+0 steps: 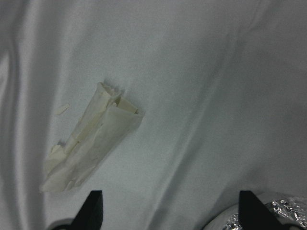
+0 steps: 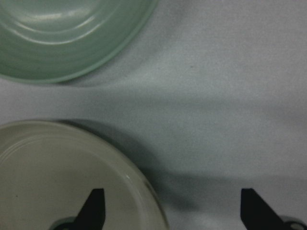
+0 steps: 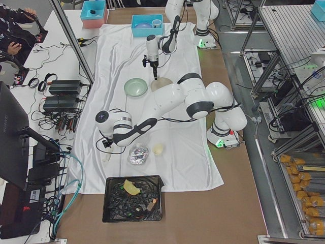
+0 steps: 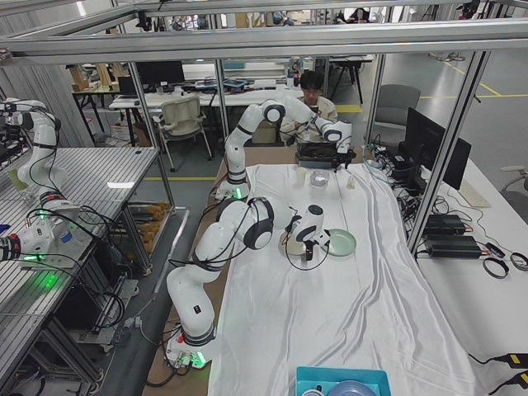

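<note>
My left gripper is open above the white cloth, over a crumpled paper wrapper [image 1: 91,139], with nothing between its fingers; a crumpled foil bundle [image 1: 283,211] lies at its lower right, and a small pale yellowish object sits beside that. My right gripper hangs open over the rim of a beige plate [image 2: 57,163], beside a green dish [image 2: 72,28].
A black lined tray [image 3: 133,208] with scraps sits at the near end in the camera left view. A blue bin [image 4: 342,373] stands at the far end. Monitors and cables crowd the side desk [image 4: 487,313]. The middle cloth is mostly clear.
</note>
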